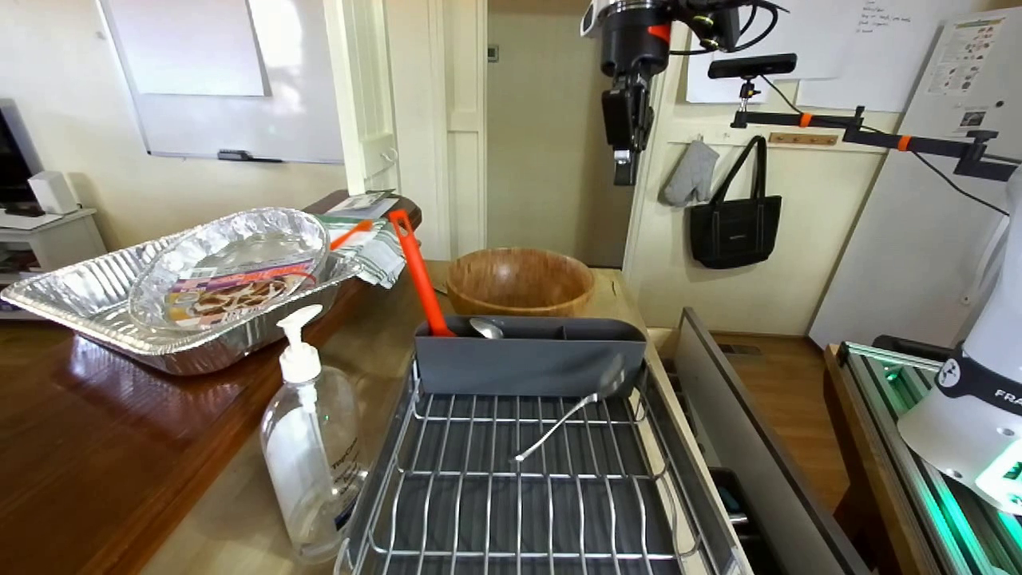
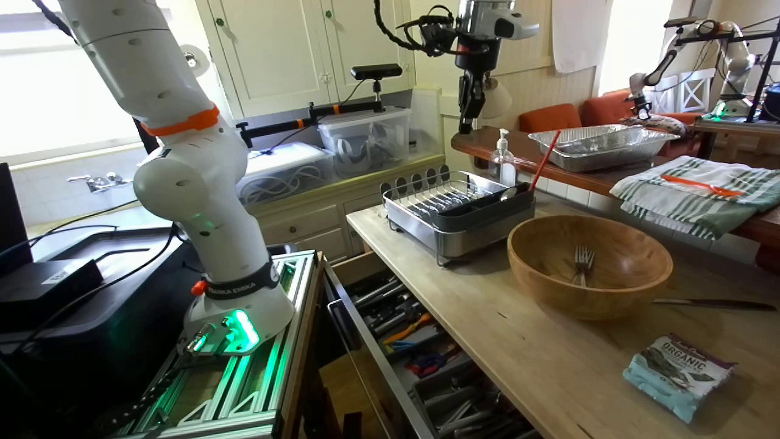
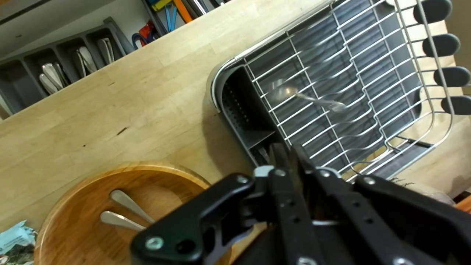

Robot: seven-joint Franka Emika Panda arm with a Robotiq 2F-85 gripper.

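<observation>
A metal spoon (image 1: 567, 425) is dropping onto the wire dish rack (image 1: 489, 476), its bowl toward the grey utensil caddy (image 1: 532, 368). The wrist view shows the same spoon (image 3: 304, 96) on the wires, slightly blurred and clear of my fingers. High above the caddy end of the rack hangs my gripper (image 1: 624, 171), pointing down with its fingers close together. I make out no object between them, though the gap is dark in the wrist view. Inside the caddy stand a red-handled utensil (image 1: 421, 276) and another spoon (image 1: 486, 329).
Beside the caddy sits a wooden bowl (image 2: 589, 267) with forks (image 2: 583, 262) in it. A pump bottle (image 1: 311, 450) stands along the rack's other side. An open drawer (image 2: 431, 358) of utensils runs along the counter edge. A snack packet (image 2: 680, 377) lies near the bowl.
</observation>
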